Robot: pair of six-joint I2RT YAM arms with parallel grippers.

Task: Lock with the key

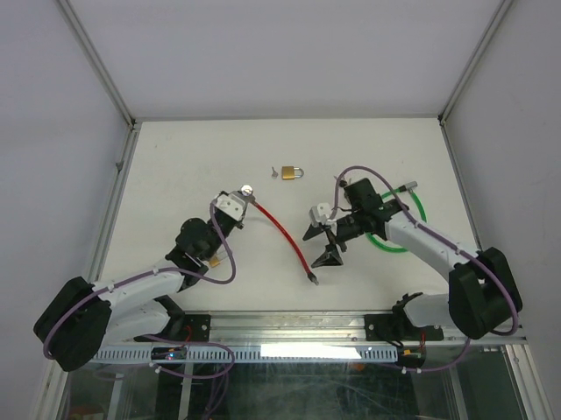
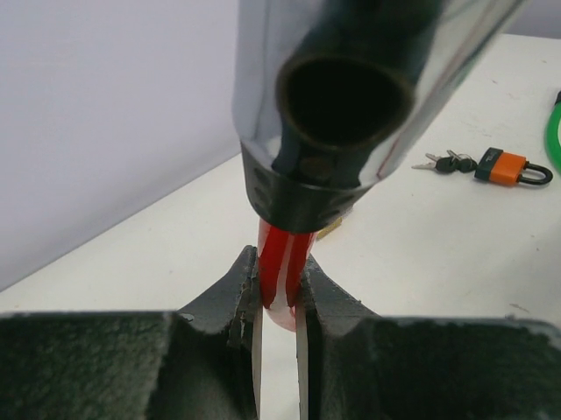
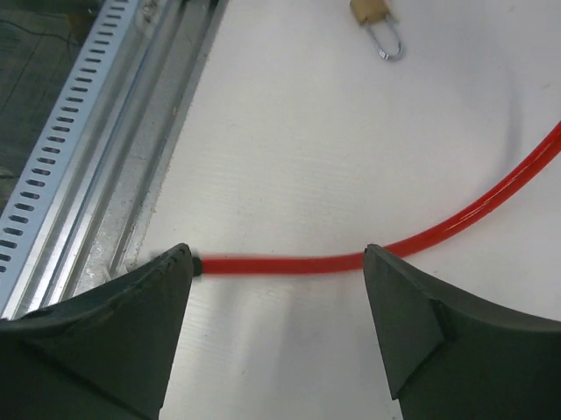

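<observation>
My left gripper (image 1: 238, 206) is shut on one end of the red cable lock (image 2: 282, 262), just under its metal head (image 2: 324, 105). The cable (image 1: 283, 232) runs down and right across the mat to its other end near the front edge. My right gripper (image 1: 321, 241) is just right of that far part; in the right wrist view its fingers (image 3: 149, 341) stand apart above the cable, not closed on it. A brass padlock (image 1: 290, 173) lies at the back middle with a small key (image 1: 274, 172) to its left.
A green cable lock (image 1: 417, 210) lies at the right under my right arm. A black and orange padlock with keys (image 2: 507, 168) shows in the left wrist view. A second brass padlock (image 3: 372, 12) lies near the left arm. The back of the mat is mostly clear.
</observation>
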